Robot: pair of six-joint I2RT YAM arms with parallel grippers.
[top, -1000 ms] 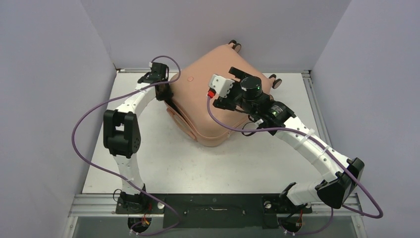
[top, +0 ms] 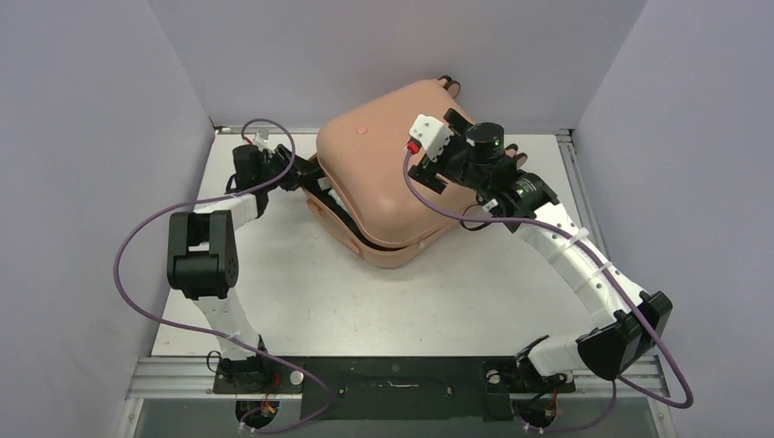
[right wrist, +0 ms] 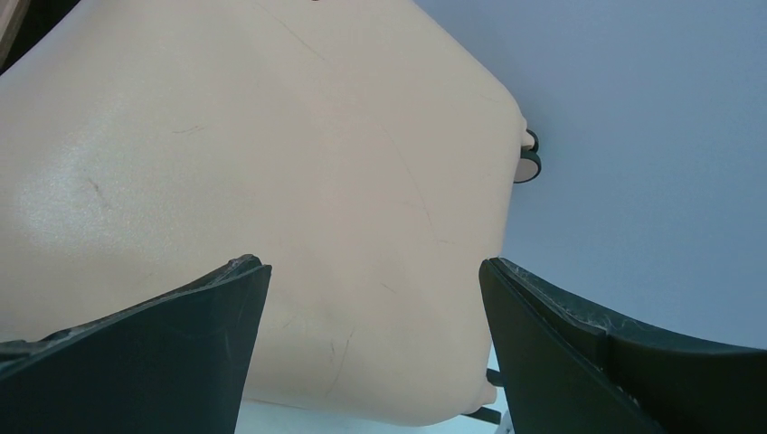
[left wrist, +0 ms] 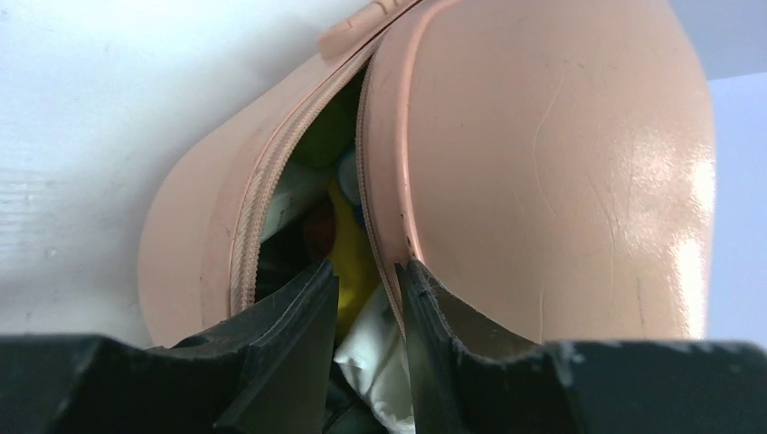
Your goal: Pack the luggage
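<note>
A pink suitcase (top: 391,164) lies at the back centre, its gap along the zipper open on the left side. Inside, the left wrist view shows a yellow item (left wrist: 349,253), a white bundle (left wrist: 366,353) and green items, partly hidden. My left gripper is at that opening, fingers part open, one beside the lid edge; nothing clearly held between them. My right gripper is open over the lid's smooth outer face (right wrist: 317,181), nothing between its fingers.
The white table (top: 319,310) is clear in front of the suitcase. Grey walls stand at the back and both sides. Purple cables loop over both arms.
My left gripper has moved left to the suitcase's edge, uncovering more of the opening. My right arm has moved right and toward the back. The suitcase top has shifted slightly rightward.
</note>
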